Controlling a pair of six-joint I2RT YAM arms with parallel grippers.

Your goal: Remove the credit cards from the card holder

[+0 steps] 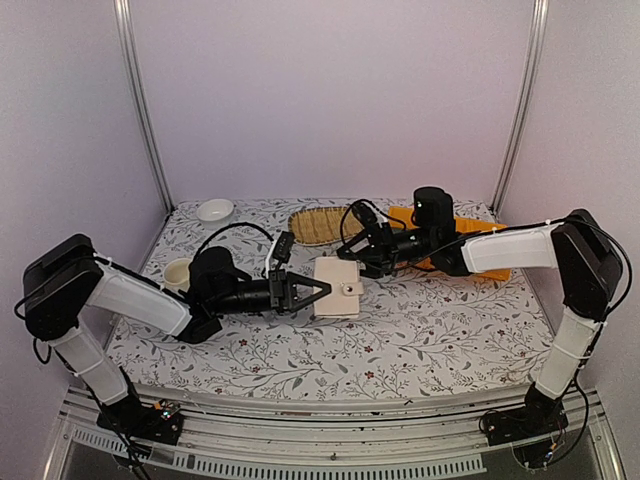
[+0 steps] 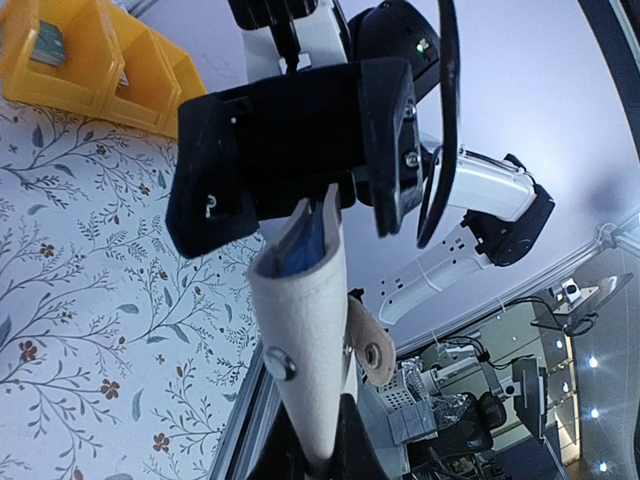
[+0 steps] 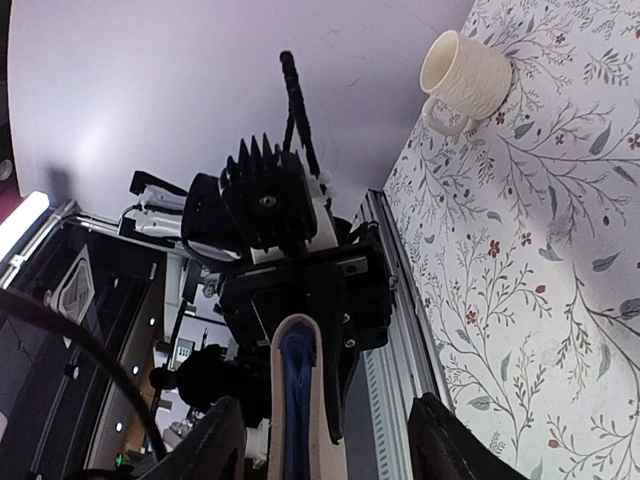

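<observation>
A cream card holder with a snap strap is held up on edge over the middle of the table. My left gripper is shut on its left side. In the left wrist view the holder rises from the fingers, its far end spread a little, with something blue inside. At the other side of the holder is my right gripper, its fingers apart. In the right wrist view the holder's end stands between them, blue showing in its slot. Separate cards cannot be made out.
An orange-yellow divided bin stands at the back right, a woven basket at the back middle. At left are a white bowl and a cream mug. The table's front is clear.
</observation>
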